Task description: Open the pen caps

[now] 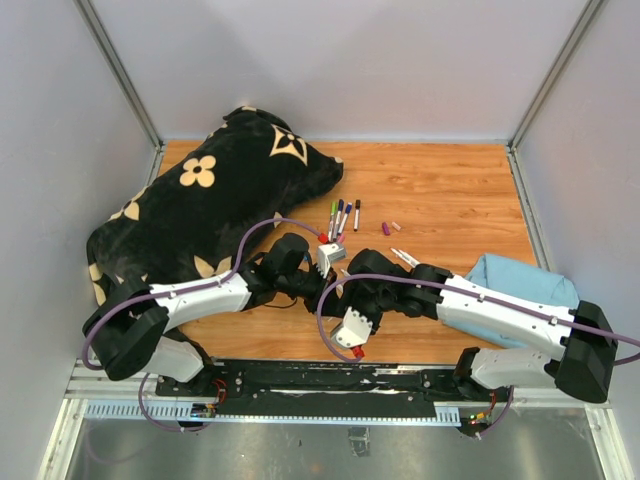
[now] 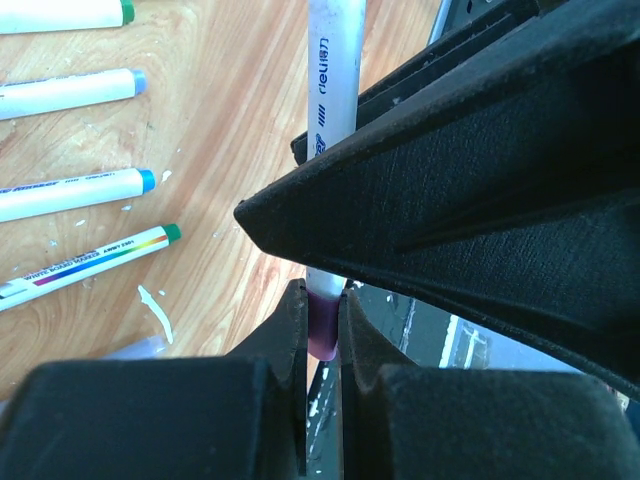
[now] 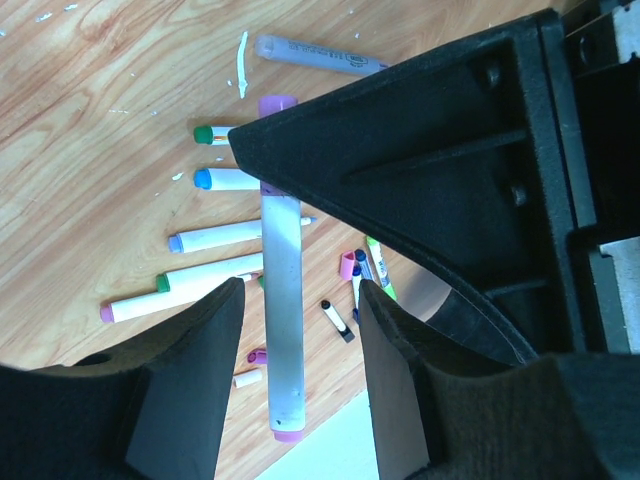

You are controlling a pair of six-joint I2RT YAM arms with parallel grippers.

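A white pen [image 2: 333,70] with a purple end [image 2: 322,330] is held between my two grippers near the front middle, where the arms hide it in the top view. My left gripper is shut on the purple end. My right gripper is around the pale barrel, its fingers either side; in the left wrist view its black fingers cross the barrel. In the right wrist view the left gripper's black finger crosses the pen's far part.
Several loose markers [image 2: 70,195] and small loose caps [image 1: 386,228] lie on the wooden table [image 1: 460,200]. A black patterned cushion [image 1: 180,220] fills the left side. A light blue cloth [image 1: 520,290] lies at the right.
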